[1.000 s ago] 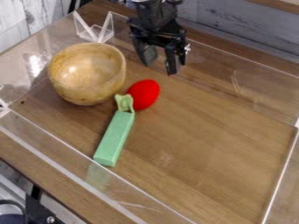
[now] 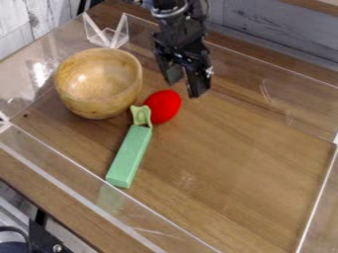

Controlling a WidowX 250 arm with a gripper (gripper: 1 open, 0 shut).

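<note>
My black gripper (image 2: 183,76) hangs over the back middle of the wooden surface, fingers apart and pointing down, with nothing seen between them. In front of it, a little to the left, lies a red oval object (image 2: 162,106). A large wooden bowl (image 2: 99,84) sits to the left of both. A long light-green object (image 2: 128,153) with a narrower top end lies below the red one.
Clear plastic edges (image 2: 317,203) border the wooden surface (image 2: 244,173). A small transparent angular object (image 2: 106,32) stands behind the bowl. The right half and front right of the surface are bare. A wall runs along the back.
My gripper has moved slightly down in the view, toward the red object. The bowl, red object and green object have not moved.
</note>
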